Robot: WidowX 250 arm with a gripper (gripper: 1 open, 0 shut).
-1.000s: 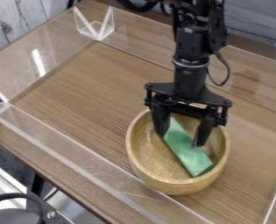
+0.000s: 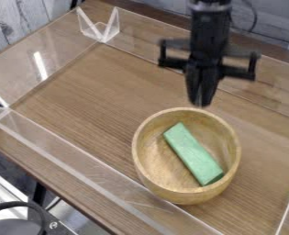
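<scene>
My gripper (image 2: 205,84) is above and behind a round tan bowl (image 2: 154,169), clear of it, with its narrow tip pointing down and shut; nothing shows between its fingers. In the bowl lies a green rectangular block (image 2: 194,154) with a pale top end, set diagonally from upper left to lower right.
A small clear V-shaped stand is at the back left. The wooden table (image 2: 67,106) is clear to the left of the bowl and to its right. A dark cable shows at the bottom left edge.
The arm has risen up and away from the bowl toward the back. The green block, partly covered by the gripper before, is now in full view in the bowl.
</scene>
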